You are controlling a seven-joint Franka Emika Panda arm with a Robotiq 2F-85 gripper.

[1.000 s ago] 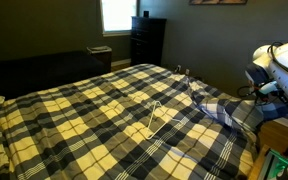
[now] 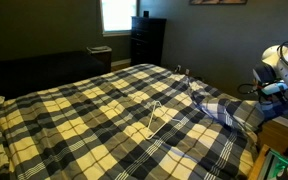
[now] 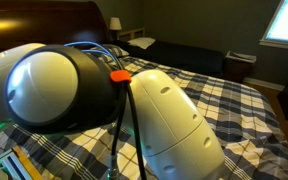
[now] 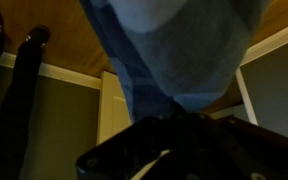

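In the wrist view, a grey-blue cloth (image 4: pixel 199 55) narrows down to my dark gripper at the bottom of the picture. The fingers look shut on the narrow end of the cloth, though the dim light blurs the fingertips. The cloth's other end runs out of the top of the frame. On the plaid bed (image 2: pixel 79 120) lies a thin white hanger-shaped object (image 2: pixel 156 118), well away from the arm. Exterior view 1 shows the arm (image 2: pixel 286 55) at the right edge, beyond the bed. From the other side, the arm's white links hide much of the bed.
A person's dark-clothed leg (image 4: pixel 19 100) appears at the left of the wrist view, above wooden flooring (image 4: pixel 72 42). The bed's cover is bunched along its right side. A dark dresser (image 2: pixel 147 40) stands in the far corner. Most of the bed is clear.
Over the last second the arm at the right edge has shifted slightly to the right. The bed and the white object on it have not moved.
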